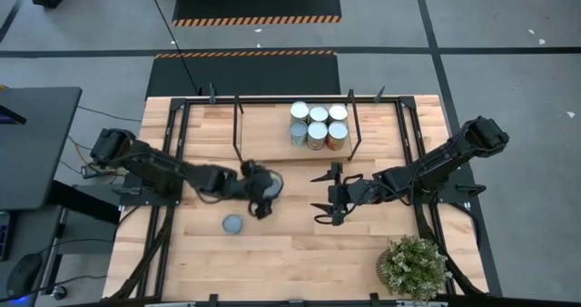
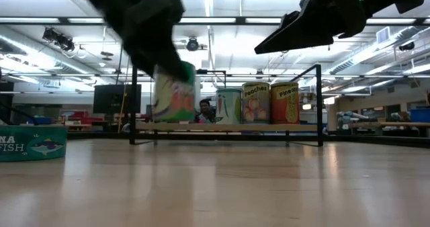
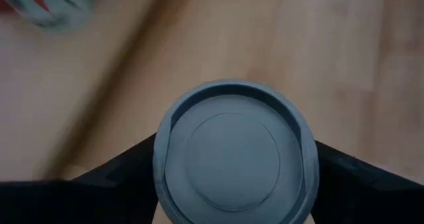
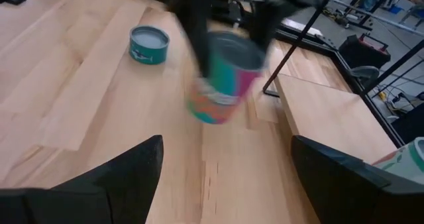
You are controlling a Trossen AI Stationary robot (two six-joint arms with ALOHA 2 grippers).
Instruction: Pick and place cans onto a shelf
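A grey-lidded can (image 3: 232, 158) fills the middle of the left wrist view, with a finger pressed to each side. In the right wrist view this colourful soup can (image 4: 228, 85), blurred, hangs clear of the table with my left gripper shut on it. From above, its lid (image 1: 272, 187) peeks out beside the left gripper, in front of the shelf (image 1: 263, 148). My right gripper (image 1: 318, 195) stands open and empty, right of the table's middle. A low tuna can (image 1: 232, 224) rests on the table near the left arm.
Several cans (image 1: 318, 125) stand grouped on the shelf's right half; its left half is bare. Black posts (image 1: 238, 125) bound the shelf's sides. A potted plant (image 1: 413, 266) occupies the front right. The front middle of the table is free.
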